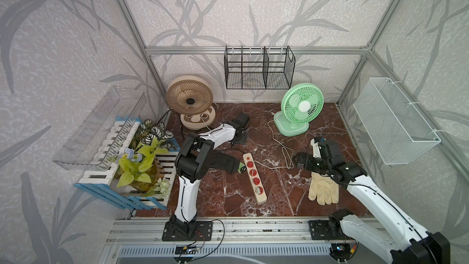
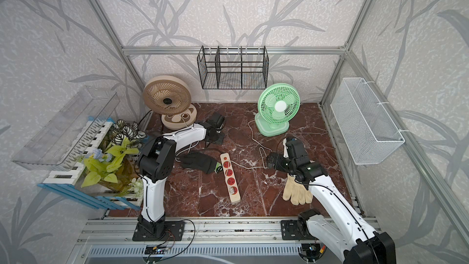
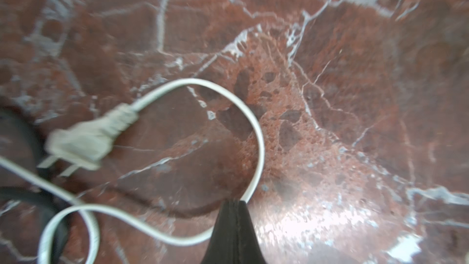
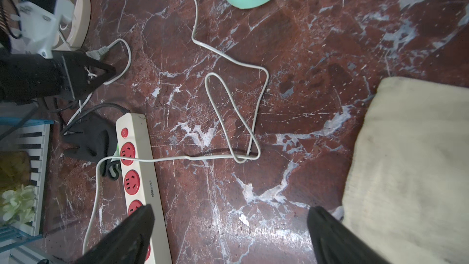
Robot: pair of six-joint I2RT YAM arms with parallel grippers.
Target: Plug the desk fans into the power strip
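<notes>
The white two-pin fan plug (image 3: 88, 139) lies on the marble table in the left wrist view, its pins toward the lower left. Its white cord (image 3: 256, 137) curves round from the plug to behind my left fingertips. My left gripper is shut with nothing between its fingers; the cord passes outside them. In the right wrist view the plug (image 4: 97, 52) shows beside that gripper, near the beige fan. The cream power strip (image 1: 254, 178) with red sockets lies mid-table. My right gripper stands open and empty, above the table right of the strip.
The beige fan (image 1: 190, 98) stands back left, the green fan (image 1: 299, 110) back right. The green fan's cord (image 4: 195, 158) crosses over the strip. A dark glove (image 1: 222, 162) lies left of the strip and a cream glove (image 1: 323, 189) at front right.
</notes>
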